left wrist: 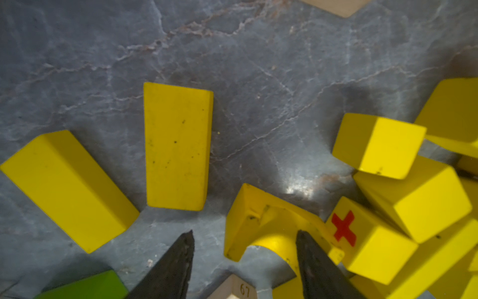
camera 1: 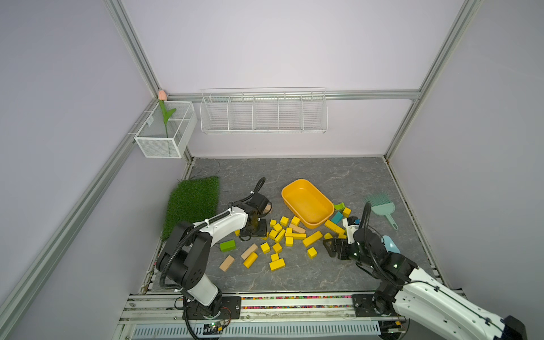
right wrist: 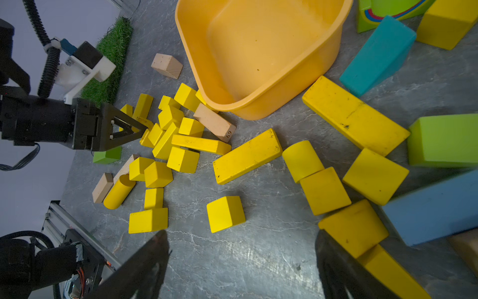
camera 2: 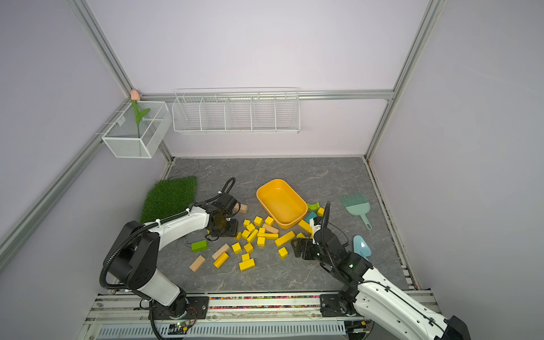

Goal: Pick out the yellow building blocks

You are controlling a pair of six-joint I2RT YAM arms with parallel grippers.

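Note:
Many yellow blocks lie loose on the grey floor. In the left wrist view a yellow arch block [left wrist: 271, 229] lies just ahead of my left gripper, partly behind its right finger; the fingers stand part open and grip nothing. A yellow rectangular block [left wrist: 178, 147] and a slanted yellow block [left wrist: 72, 189] lie to the left, a cube with a red cross [left wrist: 371, 239] to the right. My right gripper is open and empty, with a yellow cube [right wrist: 225, 213] ahead of it. The yellow-orange bin [camera 1: 306, 201] is empty.
Wooden blocks [camera 1: 226, 263] and green blocks [camera 1: 227, 246] are mixed in on the left. A teal block [right wrist: 378, 54], a blue block [right wrist: 438, 206] and a green block [right wrist: 445, 140] lie on the right. Floor behind the bin is clear.

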